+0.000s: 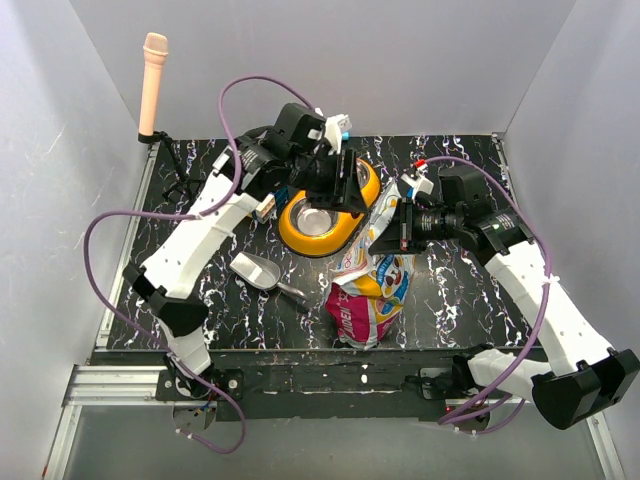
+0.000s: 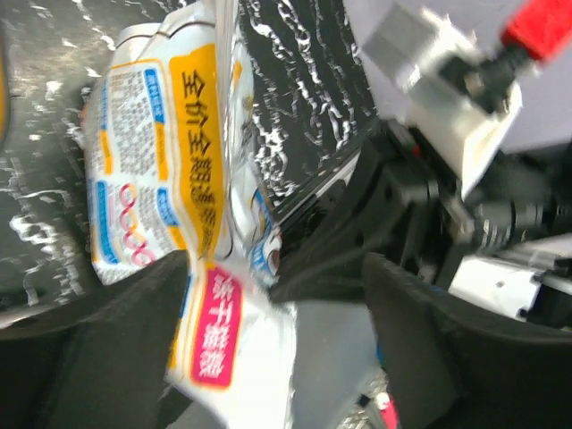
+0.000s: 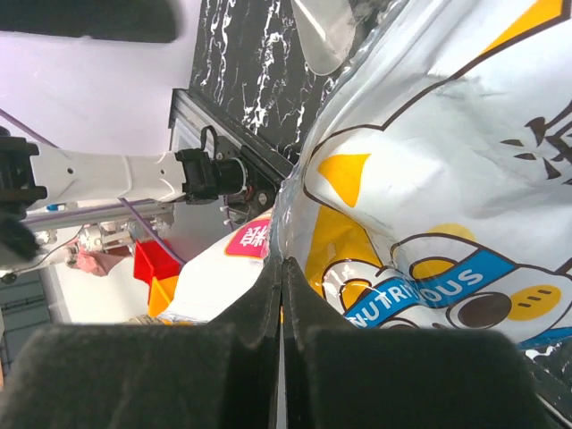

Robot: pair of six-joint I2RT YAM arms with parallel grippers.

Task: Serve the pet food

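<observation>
The pet food bag stands upright at the front middle, its clear upper part rising toward the grippers. My right gripper is shut on the thin edge of that bag, which runs to its fingertips. In the left wrist view the bag lies beyond the fingers, and its printed flap passes across the gap. Left of the bag top, over the bowl stand, my left gripper has its fingers apart, with nothing seen gripped. The yellow double bowl stand holds metal bowls; the near one looks empty.
A clear scoop with a grey handle lies left of the bag. A small box is beside the stand, partly behind the left arm. A microphone-like object rises at the back left. Dark marble tabletop is free at the front left.
</observation>
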